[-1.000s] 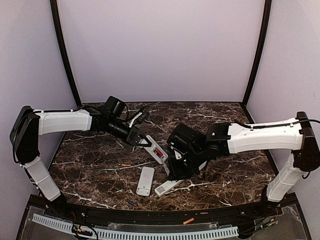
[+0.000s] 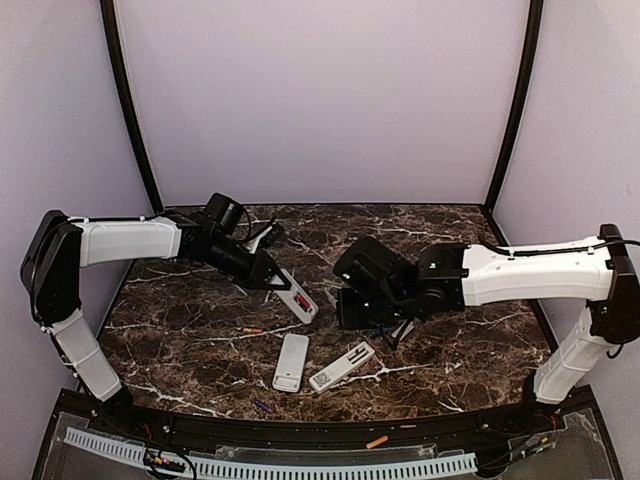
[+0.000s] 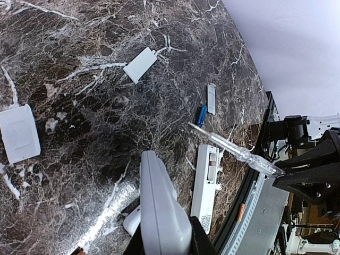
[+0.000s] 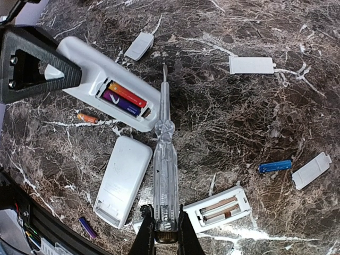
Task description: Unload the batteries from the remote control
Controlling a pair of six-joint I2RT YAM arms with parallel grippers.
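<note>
My left gripper (image 2: 270,280) holds a white remote (image 4: 79,79) raised above the table, its battery bay showing an orange battery (image 4: 127,94) and a purple battery (image 4: 119,103). Its exact finger opening is hard to see. My right gripper is shut on a clear screwdriver (image 4: 165,180), whose tip (image 4: 165,71) points beside the bay, near the remote's end. A second remote (image 2: 340,367) with an open bay and a white remote-like piece (image 2: 291,362) lie below on the table.
Loose covers (image 4: 251,65) (image 4: 311,170) are scattered on the marble. A blue battery (image 4: 274,166), an orange battery (image 4: 87,118) and a purple one (image 4: 87,227) lie loose. The back of the table is fairly clear.
My right gripper with the screwdriver has shifted up and slightly away from the remote's bay. The left arm and its remote have moved slightly toward the left.
</note>
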